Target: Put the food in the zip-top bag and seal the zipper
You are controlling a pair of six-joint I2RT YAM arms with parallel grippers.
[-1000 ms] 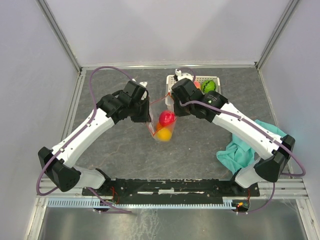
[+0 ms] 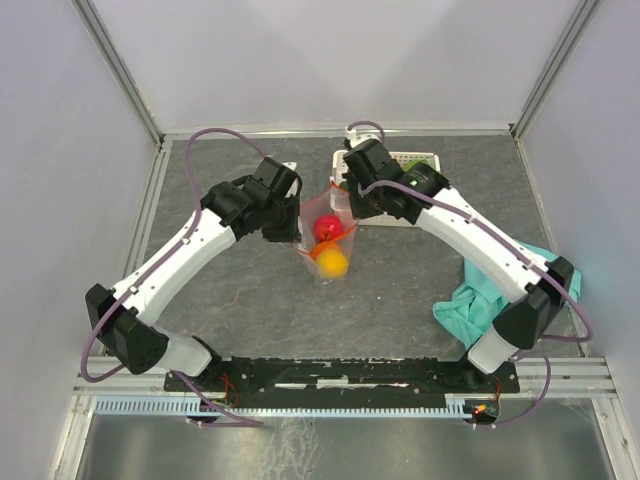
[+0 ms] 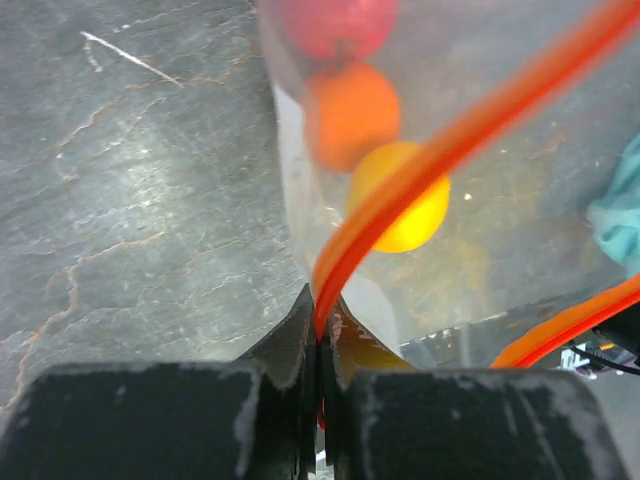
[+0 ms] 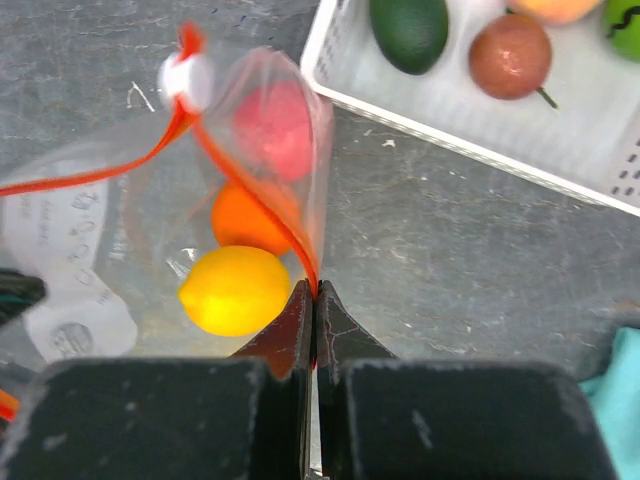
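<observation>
The clear zip top bag (image 2: 342, 203) with orange zip strips hangs between my two grippers, its mouth spread open. Inside it lie a red fruit (image 2: 328, 228), an orange (image 4: 256, 220) and a yellow lemon (image 2: 332, 264), the lemon lowest. My left gripper is shut on one side of the bag's rim, the orange strip running in between its fingers. On the opposite side my right gripper is shut on the rim, again with the strip at its fingertips. A white round piece (image 4: 187, 82) sits on the strip at the far end.
Behind my right arm stands a white basket (image 4: 450, 143) holding an avocado (image 4: 409, 32), a brownish-red fruit (image 4: 510, 57) and other produce. A teal cloth (image 2: 470, 308) lies at the right. The grey table is clear at left and in front.
The grippers moved slightly apart, spreading the bag's mouth. The fruit shifted inside the bag. My grip on both sides stayed.
</observation>
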